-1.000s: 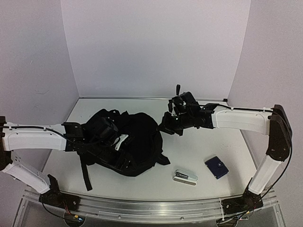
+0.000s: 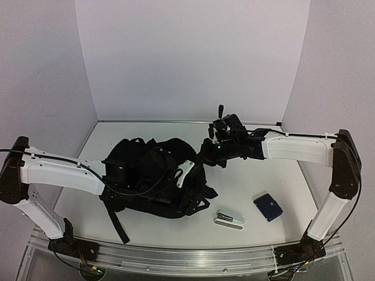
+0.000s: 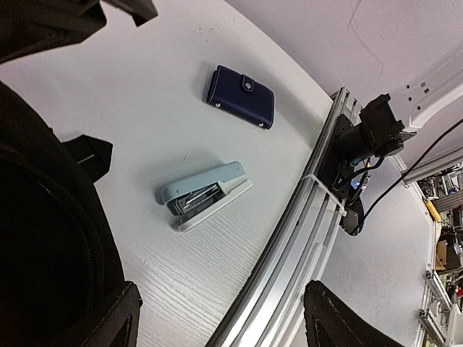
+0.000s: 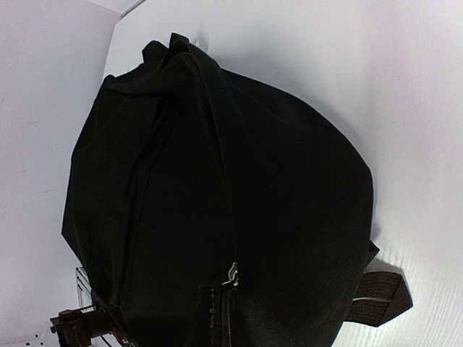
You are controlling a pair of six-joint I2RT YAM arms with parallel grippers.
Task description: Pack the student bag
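Note:
The black bag (image 4: 289, 173) lies on the left half of the table, partly covered by the left arm in the top view. A light blue and white stapler (image 3: 206, 188) and a dark blue wallet (image 3: 244, 95) rest on the table to its right. My left gripper is open, its fingers wide apart with only table and frame edge showing between them; the bag is close beside one finger. At the bag's upper right edge is my right gripper (image 2: 203, 159). Its fingers show at the bottom of the right wrist view, closed together at the bag's zipper pull.
Bare table (image 2: 252, 181) lies between the right arm and the stapler. A metal rail (image 2: 187, 254) runs along the front edge, and walls close the back and sides. A loose strap (image 2: 117, 225) trails from the bag toward the front.
My left arm has moved right across the bag, toward the stapler. The bag and its straps have shifted somewhat right. The right arm, stapler and wallet have stayed put.

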